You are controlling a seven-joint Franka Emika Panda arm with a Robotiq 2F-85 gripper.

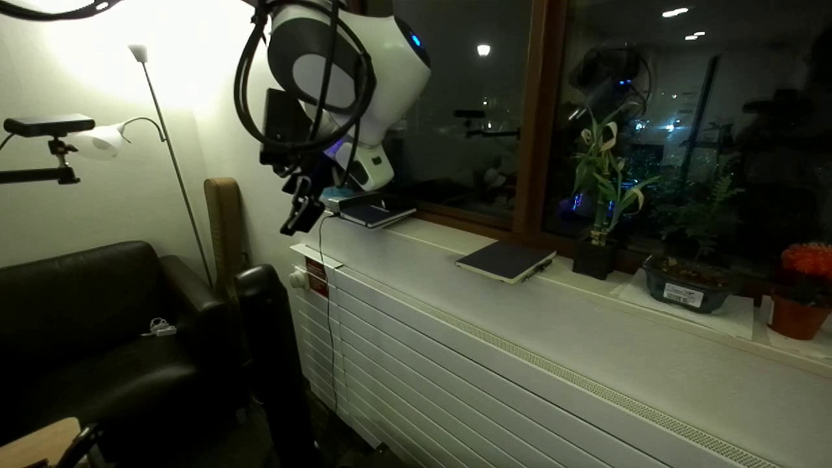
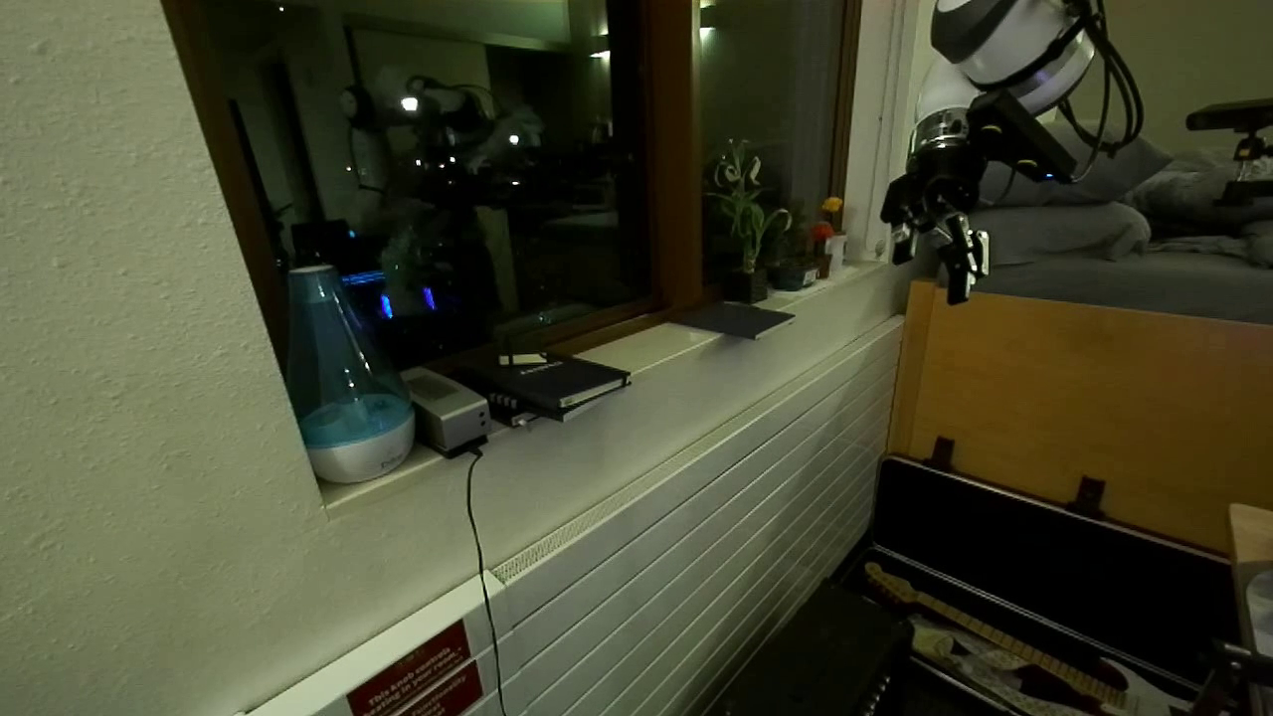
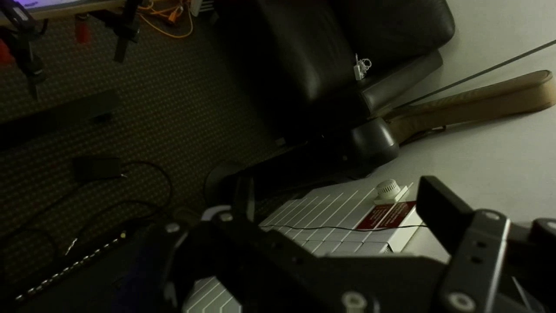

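My gripper (image 2: 932,269) hangs in the air with its fingers apart, and nothing shows between them. From the wrist view, one dark finger (image 3: 443,214) stands on the right and the other is dim at the left, with the radiator behind the gap. On the windowsill lie a dark notebook (image 1: 507,260) near the middle and another black notebook (image 2: 558,381) on a stack at one end. Exterior view 1 shows the gripper (image 1: 298,218) in front of that end, overlapping the wall and sill edge; it touches neither notebook.
A blue-topped humidifier (image 2: 348,406) and a grey box (image 2: 447,408) share the sill with a bamboo plant (image 1: 598,195) and other pots. Below runs the white radiator (image 1: 437,366). A black sofa (image 1: 101,335) stands left. The sill's front strip is clear.
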